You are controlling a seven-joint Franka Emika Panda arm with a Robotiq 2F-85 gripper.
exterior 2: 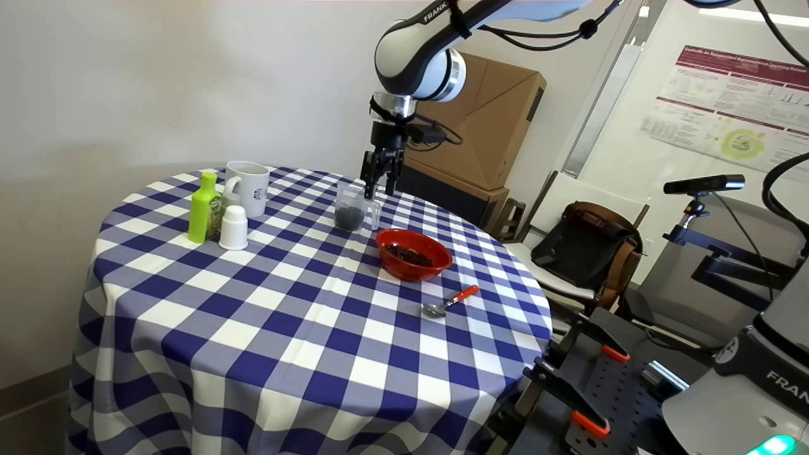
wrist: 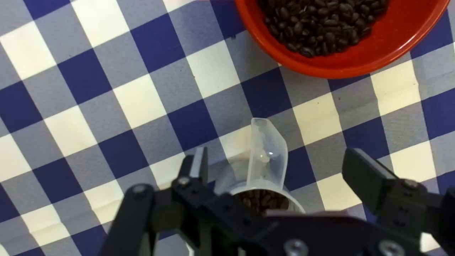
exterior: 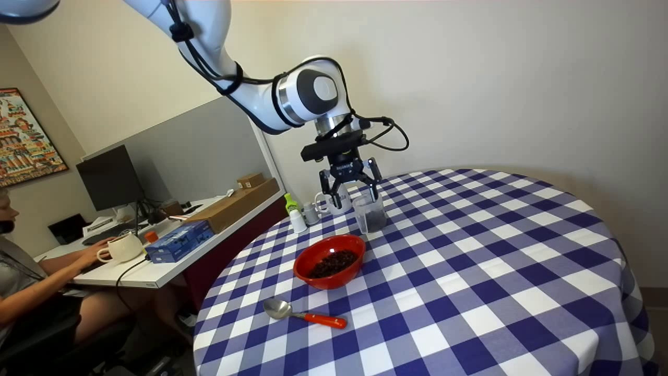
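Observation:
My gripper (exterior: pixel 357 199) hangs low with its fingers spread open and nothing held. Close by is a clear plastic cup (exterior: pixel 374 220) with dark coffee beans in its lower part. From the wrist, the cup's handle (wrist: pixel 267 149) appears between the two fingers; my gripper body hides part of the cup. In exterior view 2 the fingertips overlap the cup's handle side, and whether they touch it I cannot tell. A red bowl (exterior: pixel 339 279) of dark beans (wrist: pixel 322 25) stands nearer the front, apart from the cup. The spoon (exterior: pixel 324 320) with a red handle lies in front of the bowl.
A white mug (exterior 2: pixel 254 189), a green bottle (exterior 2: pixel 201 211) and a white shaker (exterior 2: pixel 233 230) stand together near the cup; a grey shaker (exterior: pixel 311 213) is among them. Much of the checkered tablecloth (exterior: pixel 476 275) is bare.

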